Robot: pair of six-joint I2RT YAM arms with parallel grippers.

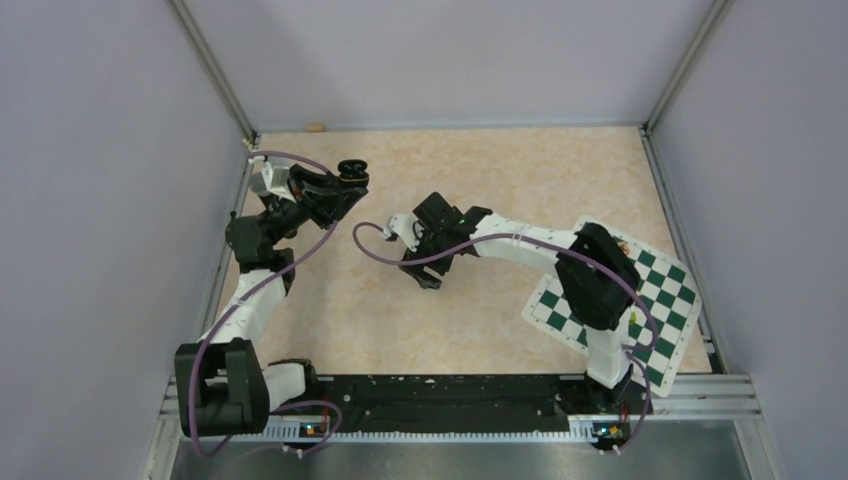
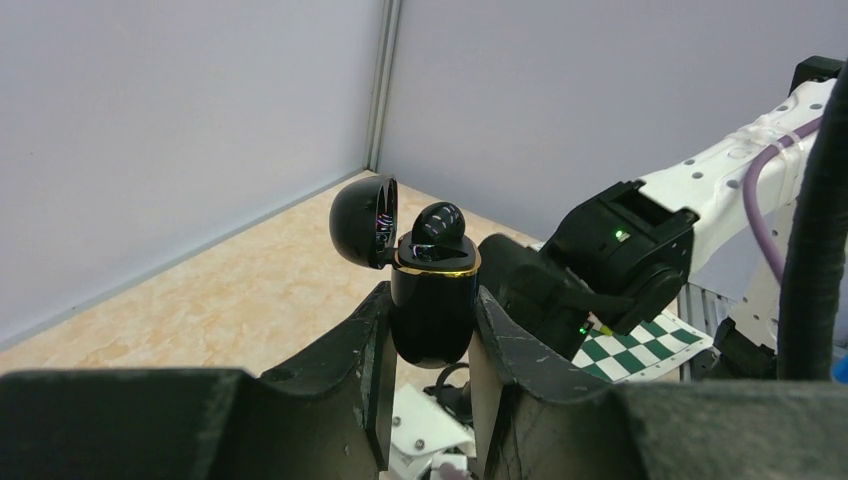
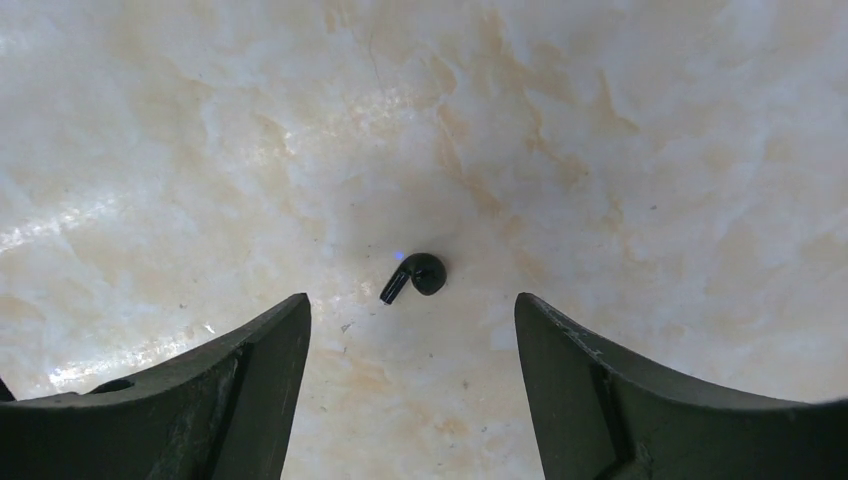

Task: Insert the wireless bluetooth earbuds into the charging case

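Observation:
My left gripper is shut on the black charging case point(image 2: 434, 318), which it holds upright above the table. The case has a gold band, and its lid point(image 2: 362, 220) stands open to the left. A rounded black earbud point(image 2: 438, 222) shows at the top of the case; how deep it sits cannot be told. Another black earbud point(image 3: 427, 273) lies on the table, its stem pointing lower left. Above it, my right gripper is open, with the earbud in view between its spread fingers but not touched. From the top, the right gripper point(image 1: 423, 274) hides that earbud.
A green and white checkered board point(image 1: 665, 300) lies at the right of the table, partly under the right arm. A small tan block point(image 1: 315, 127) sits at the back edge. Purple cables run along both arms. The marbled table point(image 1: 500, 165) is bare around the earbud lying on it.

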